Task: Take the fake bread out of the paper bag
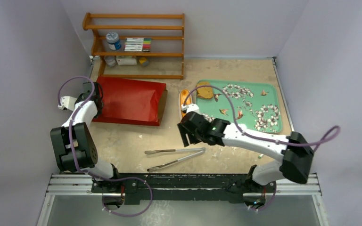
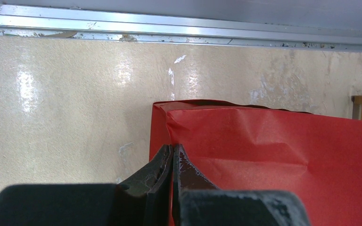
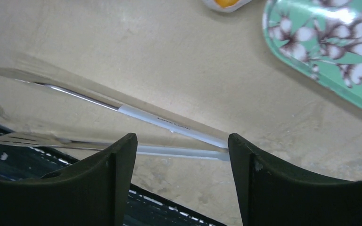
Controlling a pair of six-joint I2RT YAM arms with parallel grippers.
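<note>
The red paper bag [image 1: 129, 101] lies flat at the back left, its brown opening facing right. At its left end my left gripper is shut against the red paper [image 2: 264, 155]; whether paper is between the fingertips is hard to tell. An orange bread roll [image 1: 184, 96] in a white holder lies right of the bag, partly hidden by the right arm. My right gripper is open above two metal tongs or spatulas [image 3: 169, 123] on the front table. A round brown slice [image 1: 204, 90] lies on the green tray [image 1: 273, 120].
A wooden rack [image 1: 136, 54] with jars and markers stands at the back. The flowered tray fills the back right. A small pen-like item [image 1: 261, 155] lies at front right. The front left table is mostly clear.
</note>
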